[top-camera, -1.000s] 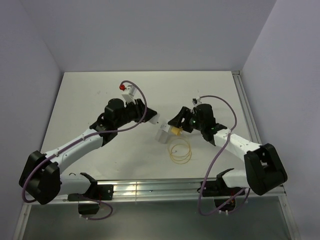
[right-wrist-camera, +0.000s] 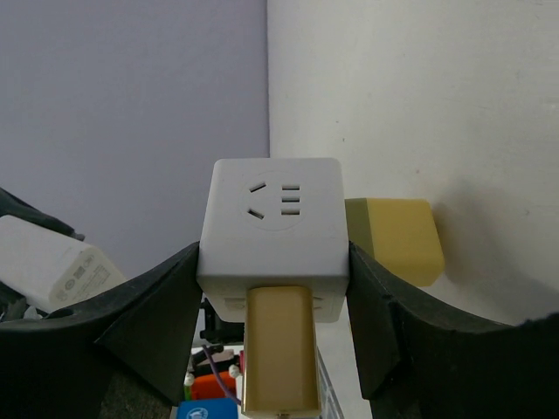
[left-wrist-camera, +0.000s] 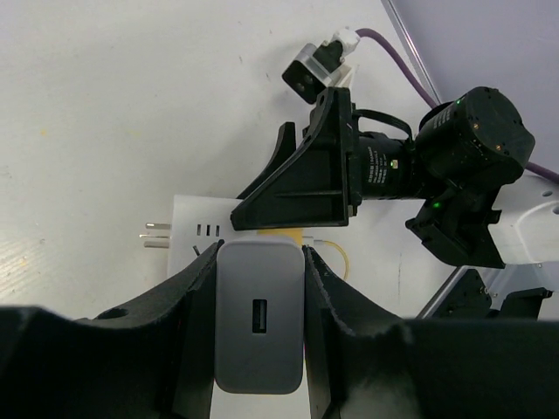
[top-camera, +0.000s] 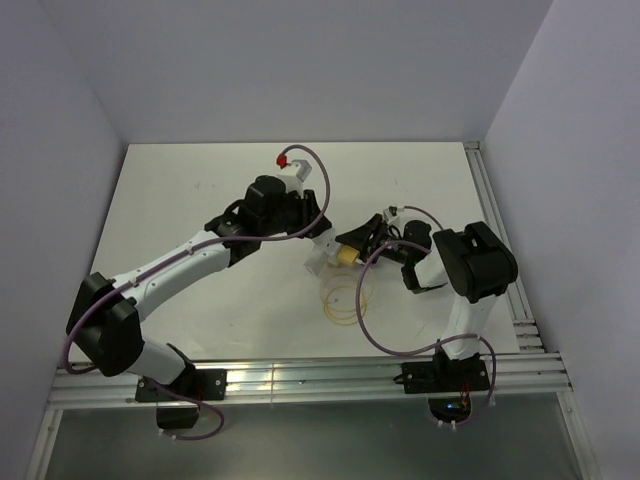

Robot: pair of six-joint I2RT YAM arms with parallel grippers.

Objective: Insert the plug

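In the left wrist view my left gripper is shut on a white block (left-wrist-camera: 260, 349) with one dark slot in its face. Just beyond lies a white socket block (left-wrist-camera: 196, 218) with metal prongs (left-wrist-camera: 155, 236) sticking out on its left. In the right wrist view the socket block's slotted face (right-wrist-camera: 275, 196) sits between the fingers of my right gripper, which meet it on both sides. A yellow part (right-wrist-camera: 279, 358) shows below that face. From the top the left gripper (top-camera: 320, 228) is close against the socket block; the contact between the white pieces is hidden.
A yellow block (right-wrist-camera: 406, 240) appears beside the socket block in the right wrist view. Yellow cable loops (top-camera: 345, 305) lie on the table in front of the grippers. The white table (top-camera: 200, 165) is bare at the back and left.
My left gripper has moved right, from apart from the socket block to close against it. The right arm has swung inward, and the block and cable loops have shifted slightly left.
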